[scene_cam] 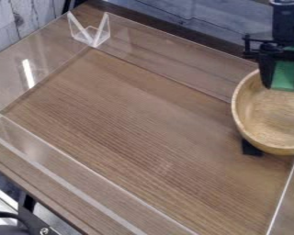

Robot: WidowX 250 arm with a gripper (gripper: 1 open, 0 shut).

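Observation:
My black gripper (279, 55) is at the top right, shut on a green object (279, 79), held at the upper rim of a tan wooden bowl (265, 123). The bowl sits at the right of the wooden table, partly over a black block (252, 147). The fingertips are partly hidden against the green object, whose exact shape is unclear.
A clear plastic stand (91, 31) is at the back left of the table. Clear tape strips run along the table's left and right sides. The middle of the table is bare. A wall borders the back, and dark cables lie at the lower left.

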